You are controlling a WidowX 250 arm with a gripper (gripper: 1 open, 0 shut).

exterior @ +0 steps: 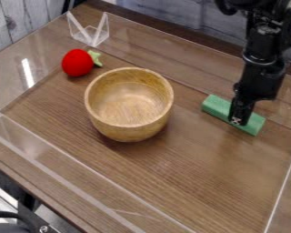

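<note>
A black robot gripper (247, 111) reaches down from the upper right over a green rectangular block (239, 122) lying flat on the wooden table, its tips at or just above the block. Whether it touches the block, and how far its fingers are apart, is hard to see at this size.
A wooden bowl (128, 100) sits left of the block. A red tomato-like object (76, 63) with a green top lies at the upper left, near a clear plastic stand. The table's front is clear.
</note>
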